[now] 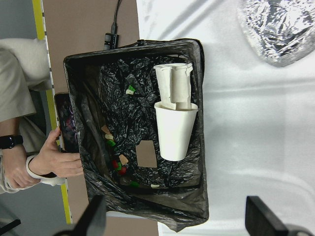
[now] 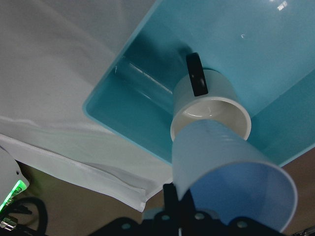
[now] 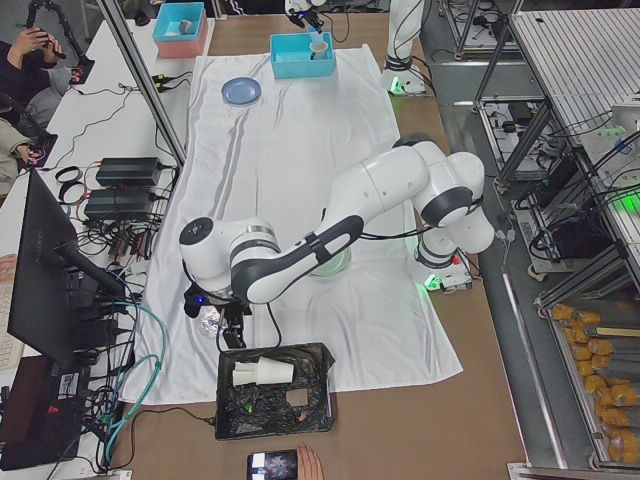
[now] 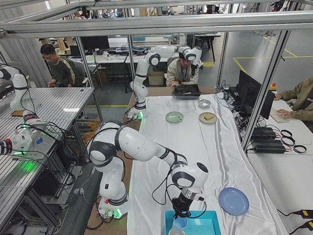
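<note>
In the left wrist view, a black bin (image 1: 83, 123) with a bag liner holds two white paper cups (image 1: 174, 130), one crumpled, and small scraps. My left gripper is open above it, nothing between its fingers. In the right wrist view, my right gripper is shut on a pale blue plastic cup (image 2: 216, 147), held over a white mug (image 2: 206, 88) with a dark handle, which sits in a blue bin (image 2: 266, 49).
A blue plate (image 4: 234, 200), green plate (image 4: 174, 117) and tan plate (image 4: 208, 118) with a yellow item lie on the white cloth. A crumpled foil dish (image 1: 275, 29) is beside the black bin. A person's hand (image 1: 64, 162) holds a phone by the bin.
</note>
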